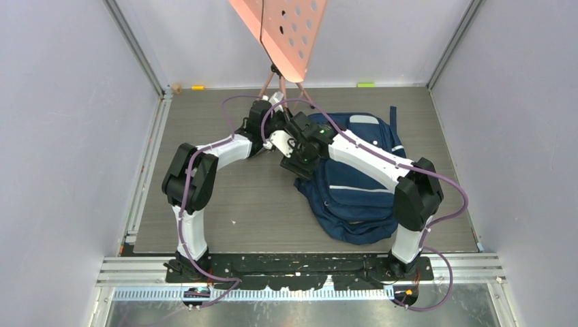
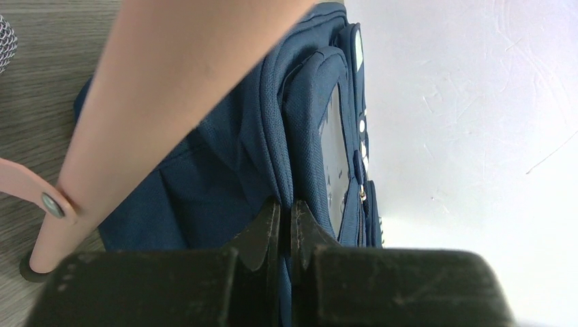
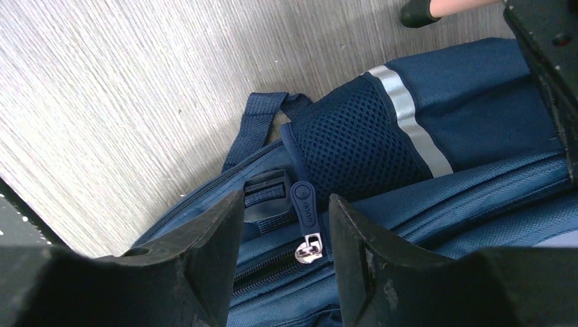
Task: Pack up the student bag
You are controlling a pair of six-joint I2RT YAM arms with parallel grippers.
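A navy blue bag [image 1: 358,174] lies on the table right of centre, its upper left part covered by my right arm in the top view. In the left wrist view, my left gripper is shut on a fold along the navy bag's edge [image 2: 276,143]. My right gripper stands part open over the bag's side. Between and just beyond its fingers show a navy zipper pull [image 3: 304,203] and its metal slider [image 3: 309,249]; nothing is visibly pinched. What lies inside the bag is hidden.
A salmon-coloured perforated stand [image 1: 286,41] rises at the back, and one of its legs [image 2: 136,129] crosses close to my left gripper. Purple cables [image 1: 402,163] run along both arms. Bare table [image 1: 252,211] lies left of the bag.
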